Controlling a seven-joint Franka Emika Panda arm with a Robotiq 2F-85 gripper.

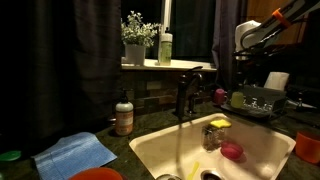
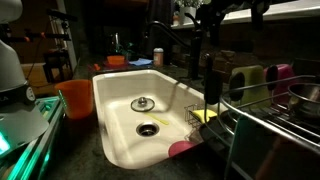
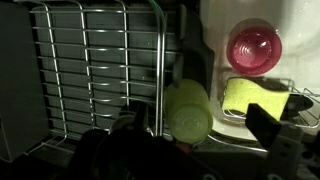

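Note:
My gripper stands open over the strip between the dish rack and the sink, its dark fingers (image 3: 265, 127) apart. Below and between them in the wrist view is a green cup (image 3: 187, 112), seen from above; the height gap is hard to judge. In exterior view 1 the green cup (image 1: 237, 100) stands by the rack, near a pink cup (image 1: 219, 96). A red-pink bowl (image 3: 254, 50) lies in the sink. The yellow sponge (image 3: 252, 97) sits in a wire holder at the sink's edge. Exterior view 2 shows my dark gripper (image 2: 230, 18) at its top edge.
The wire dish rack (image 3: 90, 47) borders the cup. A black faucet (image 1: 186, 92) rises behind the sink (image 1: 165, 150). Soap bottle (image 1: 124, 116) and blue cloth (image 1: 75, 156) lie farther left. An orange container (image 2: 76, 98) stands across the sink.

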